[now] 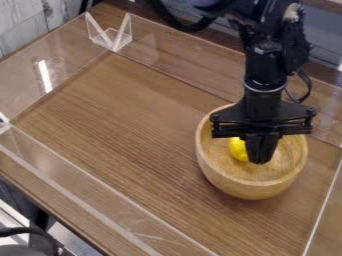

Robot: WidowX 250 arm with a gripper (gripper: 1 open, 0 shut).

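My black gripper (259, 140) hangs over a round wooden bowl (230, 182) at the right of the camera view, its fingertips low inside the bowl. A yellow object (239, 147) lies in the bowl just left of and partly behind the fingertips. The fingers look close together, and I cannot see whether anything is between them, as the yellow object overlaps them from this angle.
The wooden table (100, 150) is mostly clear to the left and front. A clear plastic holder (107, 32) stands at the back left.
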